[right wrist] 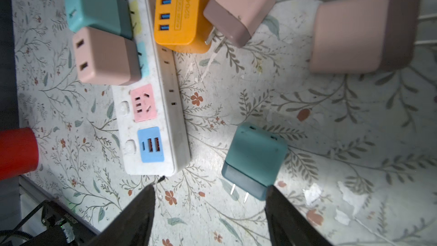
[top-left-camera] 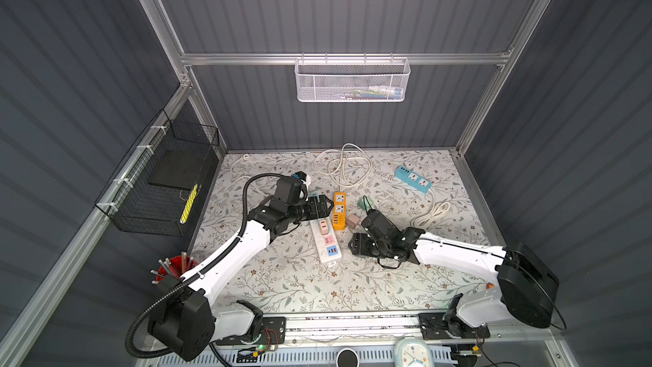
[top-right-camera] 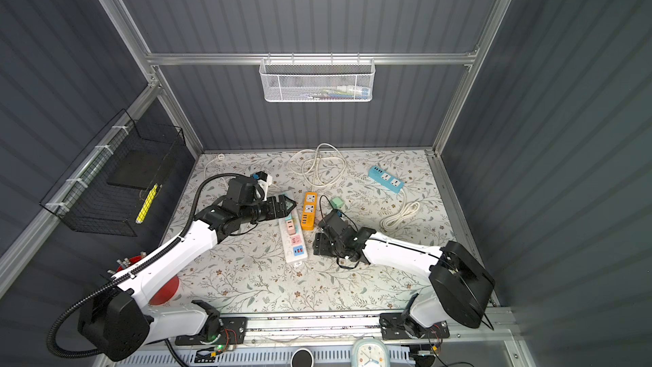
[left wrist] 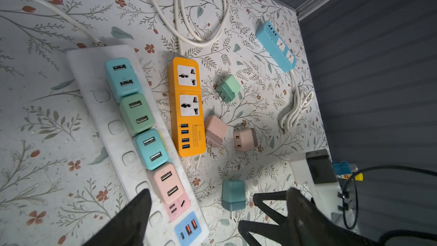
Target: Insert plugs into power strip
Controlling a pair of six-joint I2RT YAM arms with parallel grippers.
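A white power strip (left wrist: 120, 155) holds teal, green, teal and pink plugs in a row; beside it is an orange strip (left wrist: 186, 109). Loose on the table lie a teal plug (right wrist: 255, 157), two pink plugs (right wrist: 239, 6) (right wrist: 364, 34) and a green plug (left wrist: 229, 88). My left gripper (top-left-camera: 319, 207) hangs open above the white strip, empty. My right gripper is low over the loose teal plug, its fingers apart on either side of that plug’s near end, holding nothing.
A blue strip (top-left-camera: 412, 178) with coiled cord lies back right. White cables run along the back. A black wire basket (top-left-camera: 163, 183) hangs on the left wall. The front table is mostly clear.
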